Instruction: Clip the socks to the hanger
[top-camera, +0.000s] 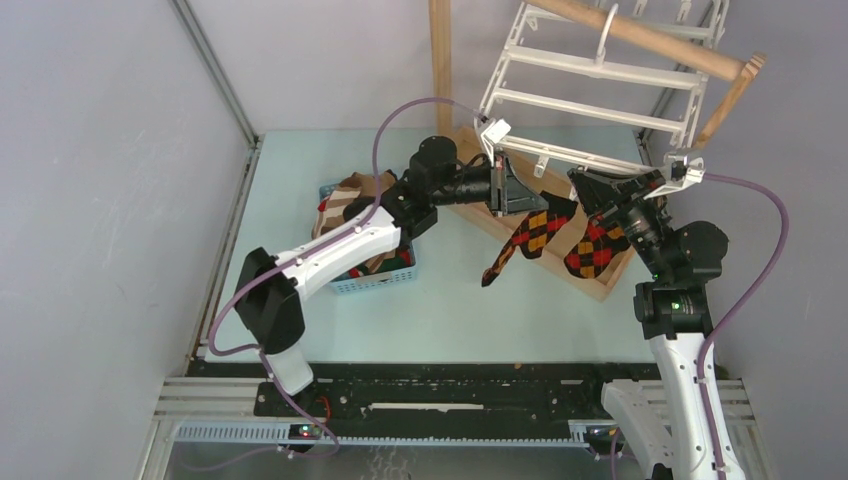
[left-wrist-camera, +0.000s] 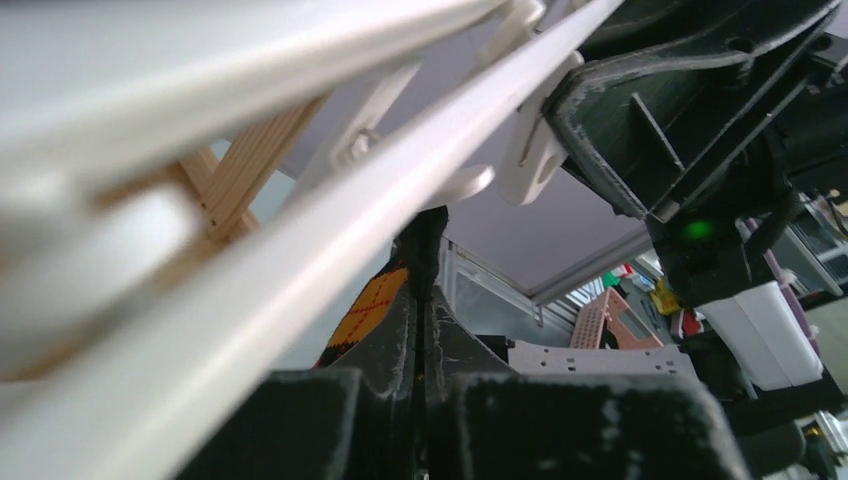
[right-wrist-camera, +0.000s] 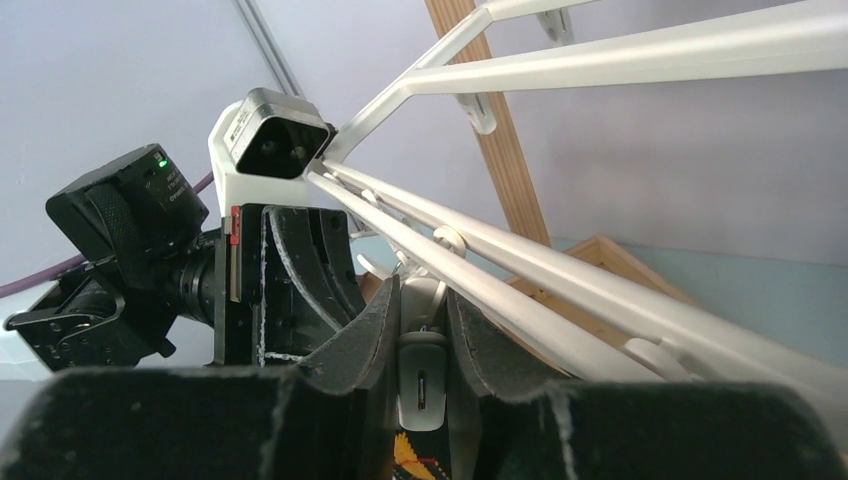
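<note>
Argyle socks in black, red and orange (top-camera: 536, 228) (left-wrist-camera: 364, 314) hang below the white hanger (top-camera: 580, 60) (right-wrist-camera: 630, 60). The left gripper (top-camera: 532, 200) is shut just under the lowest bars; in the left wrist view dark sock fabric rises behind its fingertips, and whether any is between them I cannot tell. The right gripper (top-camera: 584, 182) is shut on a white clip (right-wrist-camera: 422, 385) at the lowest bar, with a sock showing below it in the right wrist view.
A blue basket (top-camera: 375, 285) of socks stands under my left arm. A wooden tray (top-camera: 600, 286) lies beneath the hanger, inside a wooden frame (top-camera: 440, 50). The front of the table (top-camera: 470, 330) is clear.
</note>
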